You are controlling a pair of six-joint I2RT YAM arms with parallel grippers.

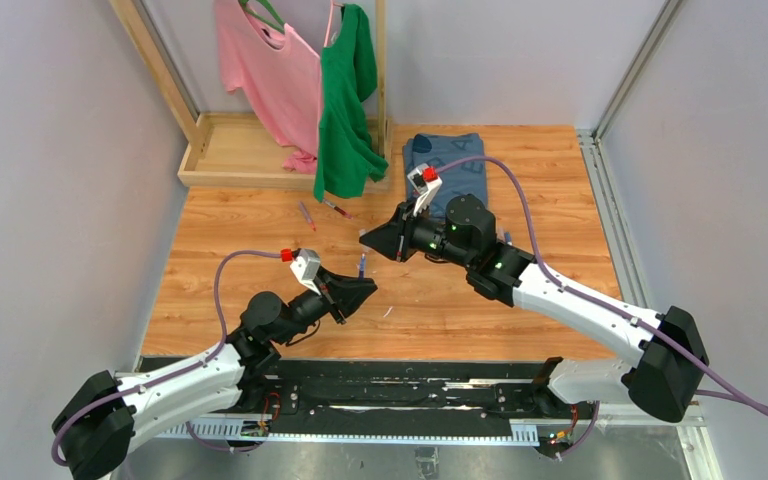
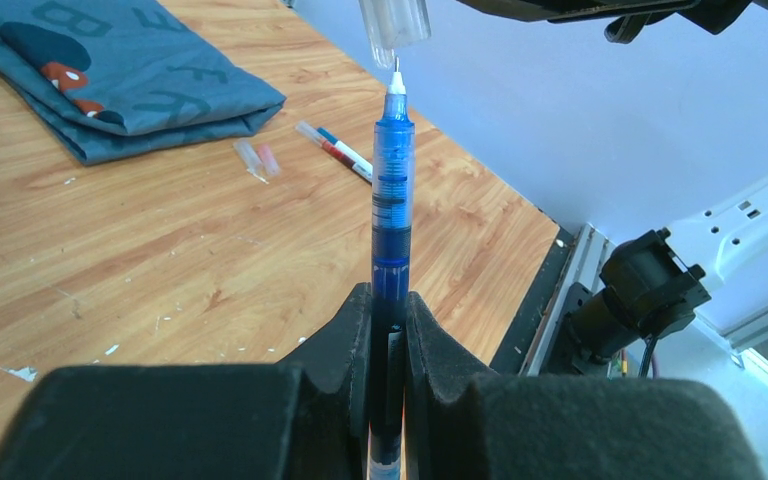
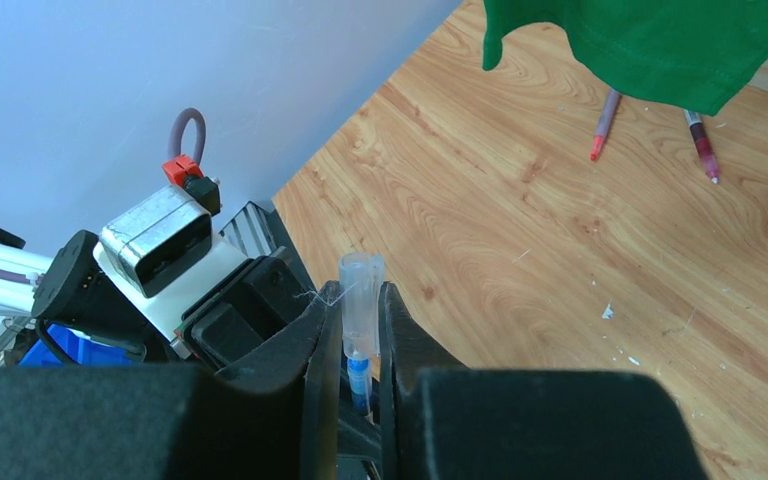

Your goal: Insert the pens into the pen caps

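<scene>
My left gripper is shut on a blue pen (image 2: 392,200), which stands upright in the left wrist view with its white tip pointing up. Just above that tip is the clear cap (image 2: 396,25), its mouth facing down and its lower rim close to the tip. Whether tip and rim touch, I cannot tell. The cap (image 3: 360,300) is pinched by my right gripper, shut on it. Behind it in the right wrist view, part of the blue pen (image 3: 360,378) shows. From the top, my left gripper (image 1: 364,287) lies in front of my right gripper (image 1: 372,240).
A pink pen (image 3: 605,125) and a dark red pen (image 3: 702,148) lie by the hanging green shirt (image 1: 350,110). Two loose caps (image 2: 256,157) and more pens (image 2: 338,150) rest near the folded blue cloth (image 2: 130,80). Bare tabletop (image 1: 440,325) shows at the front.
</scene>
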